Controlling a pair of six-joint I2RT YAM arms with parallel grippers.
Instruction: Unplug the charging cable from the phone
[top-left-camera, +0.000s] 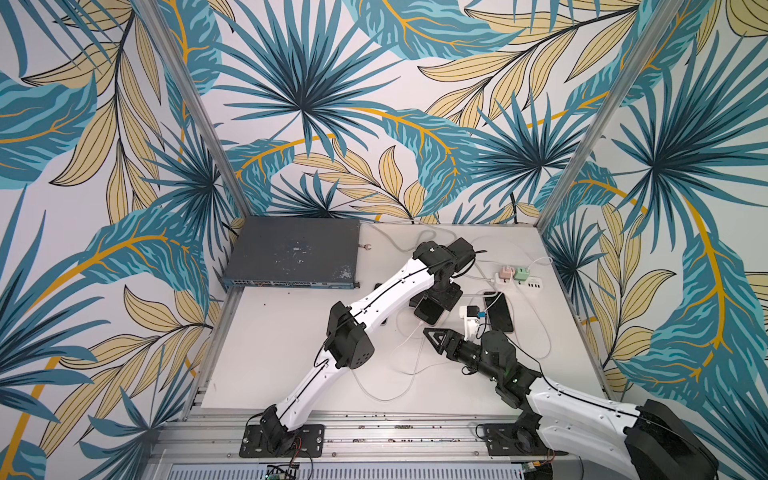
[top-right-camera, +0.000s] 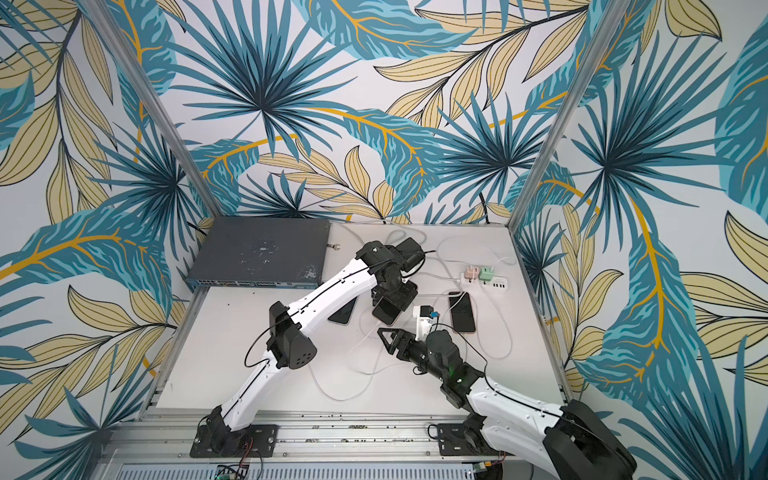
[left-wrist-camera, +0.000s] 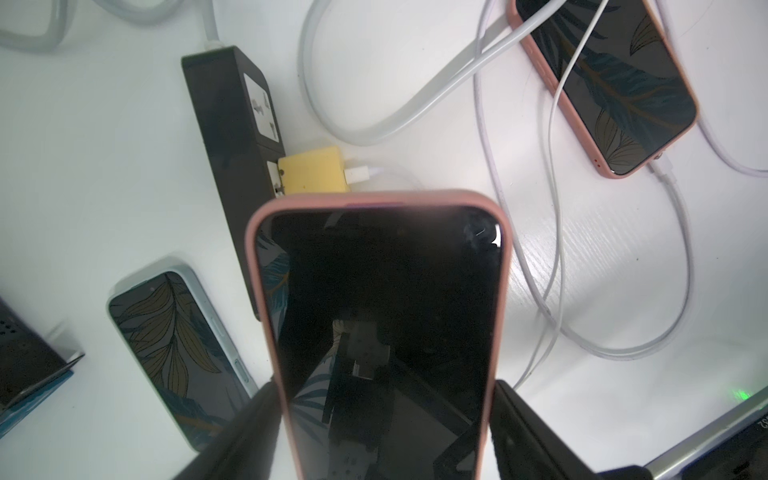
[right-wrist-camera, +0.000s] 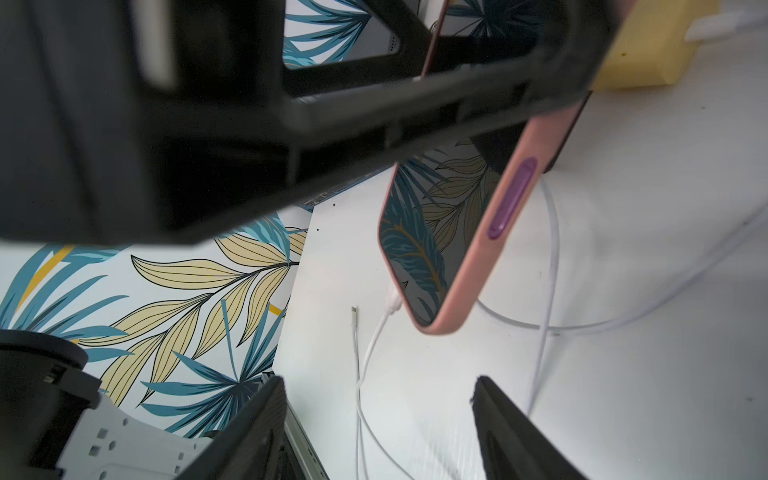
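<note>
A pink-cased phone (left-wrist-camera: 376, 272) is lifted off the table, my left gripper shut on its long sides. In the top left view this phone (top-left-camera: 430, 310) lies tilted under the left hand. The right wrist view shows the phone's (right-wrist-camera: 472, 240) lower end, with a white cable connector (right-wrist-camera: 393, 301) at its bottom edge; how far it is seated cannot be told. My right gripper stands open just below that end, nothing between its fingers. From the top right view, the right gripper (top-right-camera: 388, 339) is close to the phone's near end.
A light blue phone (left-wrist-camera: 184, 352) and another pink-cased phone (left-wrist-camera: 616, 88) with a cable lie on the table. A black power strip (left-wrist-camera: 228, 136) holds a yellow charger (left-wrist-camera: 313, 170). A grey metal box (top-left-camera: 292, 249) stands at the back left; loose cables cross the table; the front left is clear.
</note>
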